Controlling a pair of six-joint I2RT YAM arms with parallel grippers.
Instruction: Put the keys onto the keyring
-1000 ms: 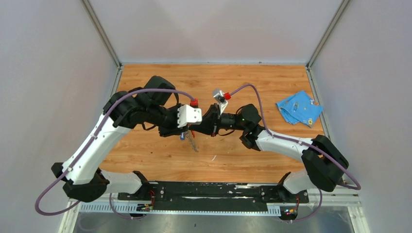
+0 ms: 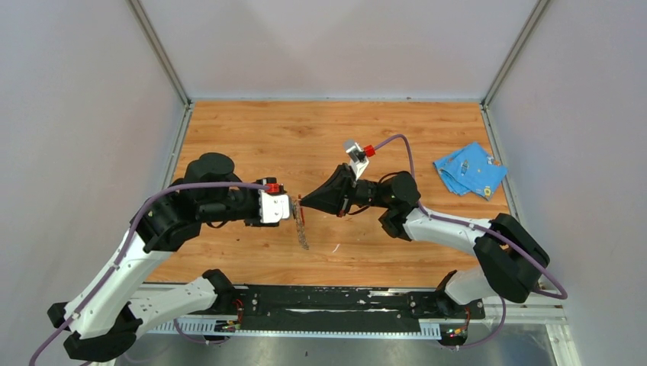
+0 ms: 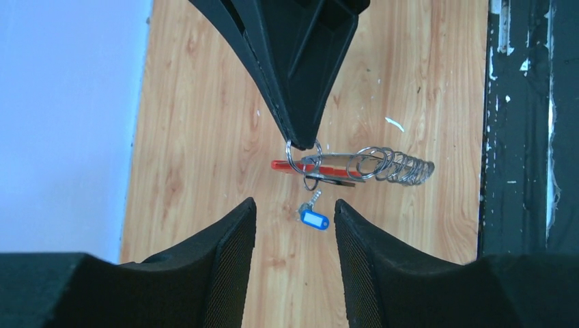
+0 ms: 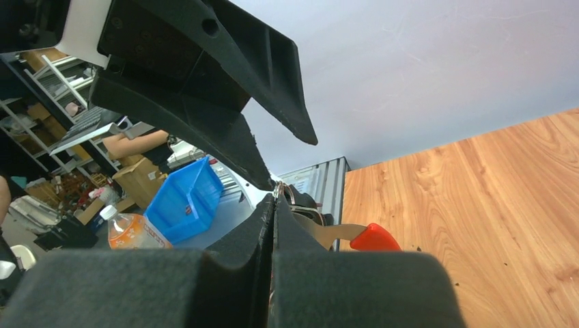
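Note:
From the tip of my right gripper (image 2: pixel 304 202), shut, hangs a metal ring (image 3: pixel 298 164), with a red-handled tool (image 3: pixel 281 165) and a springy wire coil (image 3: pixel 410 167) at it. In the left wrist view a key with a blue tag (image 3: pixel 315 219) appears beneath them; whether it lies on the table or hangs cannot be told. My left gripper is part open with nothing between its fingers, left of the right gripper's tip in the top view, its fingers pointed toward the ring.
A blue cloth (image 2: pixel 469 169) with small items lies at the table's right side. The wooden table (image 2: pixel 343 122) is clear at the back. The front rail (image 2: pixel 343 301) borders the near edge.
The left arm has moved left and toward the front, drawing back from the right gripper's tip. The right gripper has moved slightly, rightward.

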